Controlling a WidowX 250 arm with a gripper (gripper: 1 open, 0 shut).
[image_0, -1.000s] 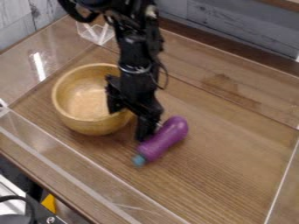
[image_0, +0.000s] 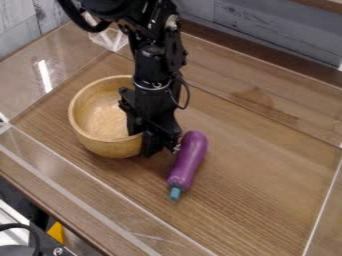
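Note:
A tan wooden bowl (image_0: 95, 117) sits on the left of the table, its right part hidden behind the black gripper (image_0: 152, 133). The gripper is low at the bowl's right rim; its fingertips are dark and hard to make out. A purple eggplant-like toy (image_0: 189, 161) with a teal tip lies to the right of the gripper, close beside it.
The wooden table (image_0: 271, 166) is clear on the right and toward the back. Clear plastic panels stand at the left edge. A black cable and a yellow object (image_0: 55, 230) show at the lower left corner.
Compared with about a second ago, the purple toy stands more upright in the view. The arm has shifted slightly.

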